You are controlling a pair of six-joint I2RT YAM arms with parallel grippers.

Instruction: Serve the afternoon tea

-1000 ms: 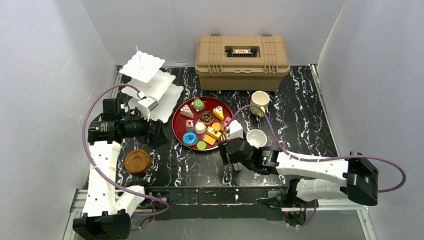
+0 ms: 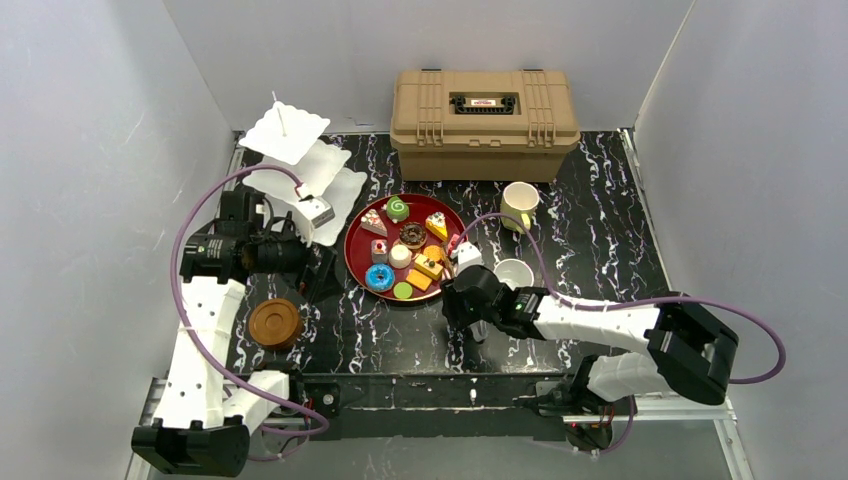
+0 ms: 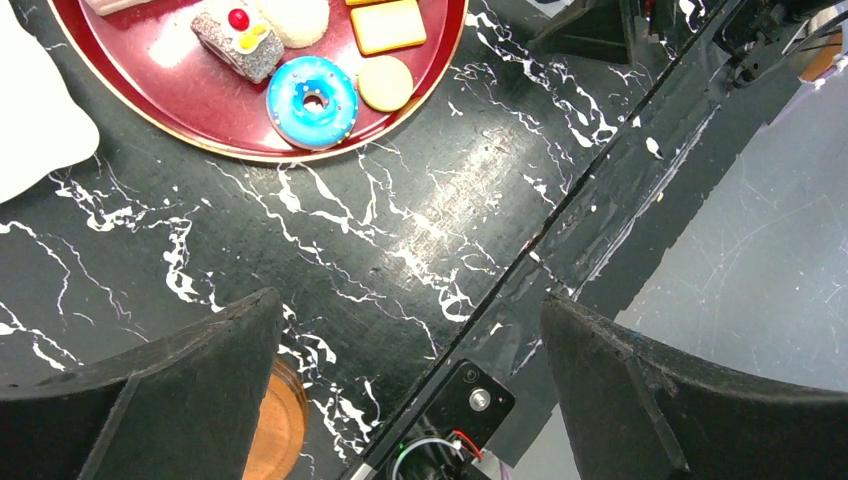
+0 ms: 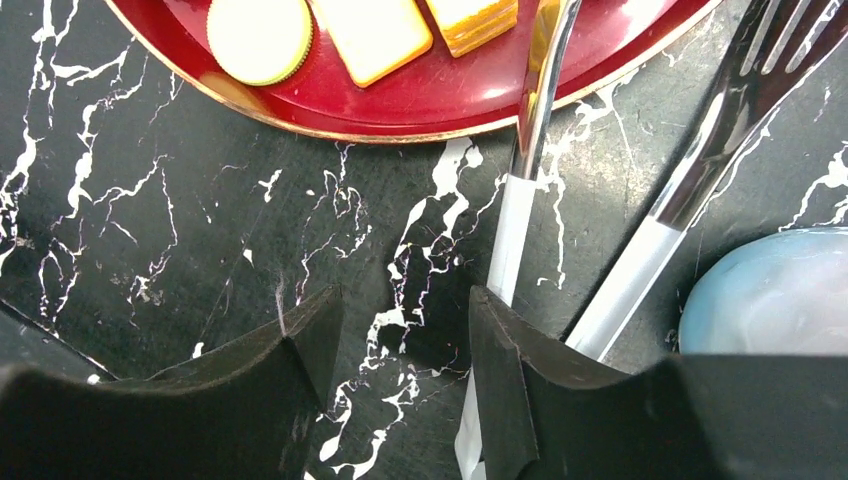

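A red tray (image 2: 354, 250) of toy cakes sits mid-table. White three-tier stand (image 2: 285, 135) is at back left. My left gripper is open, empty, above the table beside a wooden coaster (image 3: 275, 430). My right gripper stands part open at the tray's front right; a slim white-handled utensil (image 4: 507, 240) runs under its right finger, its metal end on the tray. A fork (image 4: 640, 270) lies to its right. A yellow mug (image 2: 519, 200) and a white cup (image 2: 513, 273) are right of the tray.
A closed tan case (image 2: 484, 135) fills the back centre. The far right of the marble table is clear, as is a strip in front of the tray. Grey walls enclose the sides and back.
The right arm has shifted slightly left at its elbow, with its gripper turning a little near the utensils. The left gripper has moved slightly right and forward.
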